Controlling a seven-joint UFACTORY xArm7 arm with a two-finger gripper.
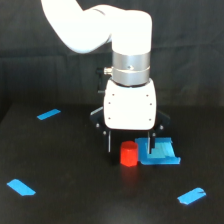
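Observation:
A small red cylinder [129, 153] stands on the dark table in the middle of the camera view, its reflection showing beneath it. Directly to its right lies a light blue tray-like piece [164, 159], partly hidden behind the hand. My gripper [130, 147] points straight down above these two, its dark fingers spread wide apart. One finger shows to the left of the cylinder, the other to its right in front of the blue piece. Whether the fingertips are level with the cylinder in depth cannot be told. Nothing is gripped.
Blue tape strips mark the table at back left [49, 114], front left [20, 187] and front right [192, 196]. Bare dark table lies around the cylinder on the left and in front. A dark curtain [40, 60] hangs behind.

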